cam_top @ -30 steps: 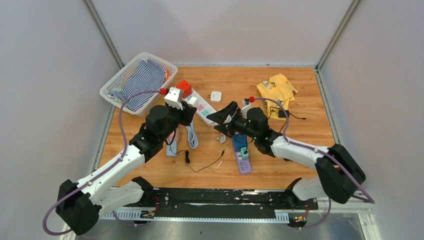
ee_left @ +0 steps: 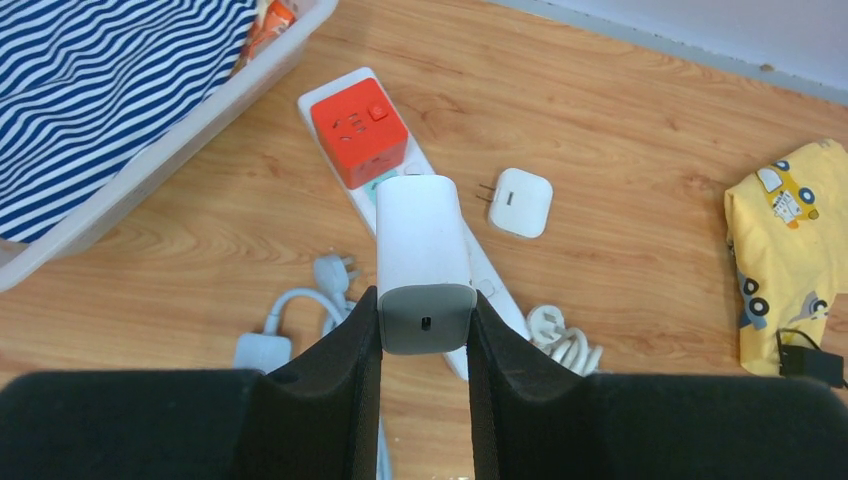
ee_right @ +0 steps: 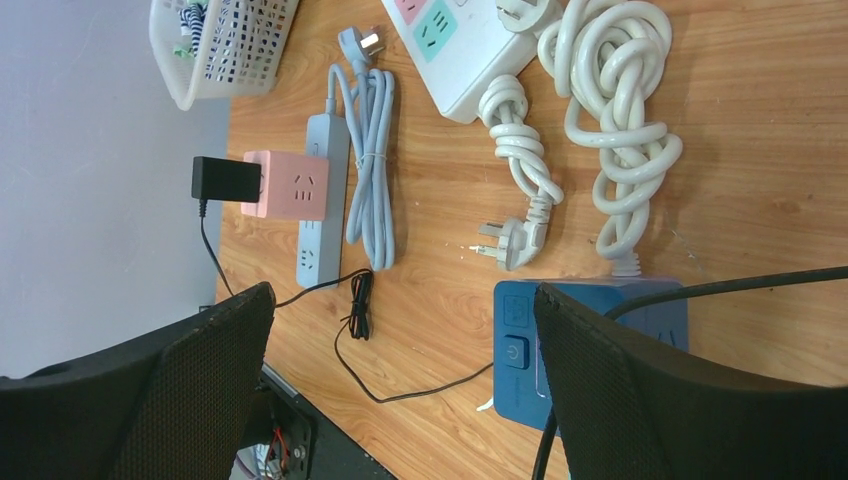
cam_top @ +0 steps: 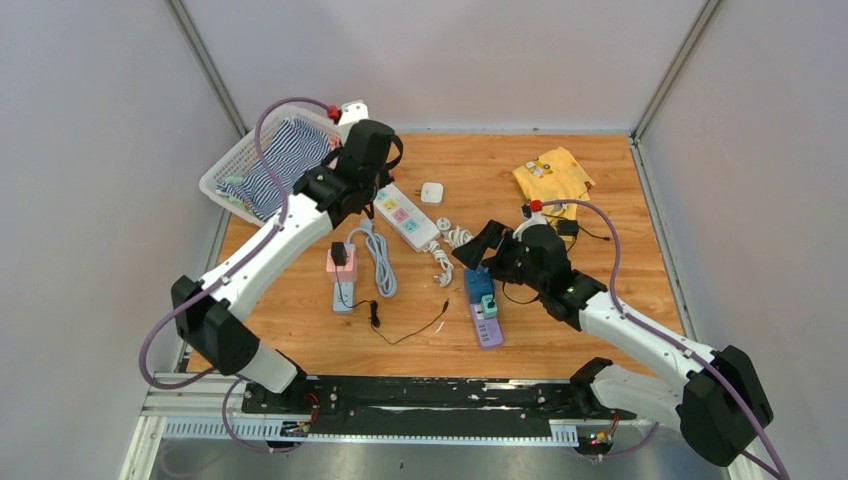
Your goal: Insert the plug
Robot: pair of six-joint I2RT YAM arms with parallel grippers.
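A white adapter (ee_left: 421, 232) with a grey end is held between the fingertips of my left gripper, shut on its sides. In the left wrist view it hangs in front of the white power strip (ee_left: 490, 280), which carries a red cube adapter (ee_left: 358, 130) at its far end. The held adapter hides part of the strip. My right gripper stands open and empty above the table, its right finger partly covering a blue block (ee_right: 518, 350). A black cable crosses that finger.
Another white charger (cam_top: 431, 192) lies right of the strip. A basket (cam_top: 222, 181) stands back left, a yellow bag (cam_top: 553, 176) back right. A pink cube (ee_right: 300, 186) with a black adapter (ee_right: 226, 180) sits on a grey-blue strip (ee_right: 318, 240). Bare table lies at centre back.
My left arm has moved toward the back over the strip's far end, carrying the white adapter and now covering the red cube from above. My right gripper shifted right from a second ago.
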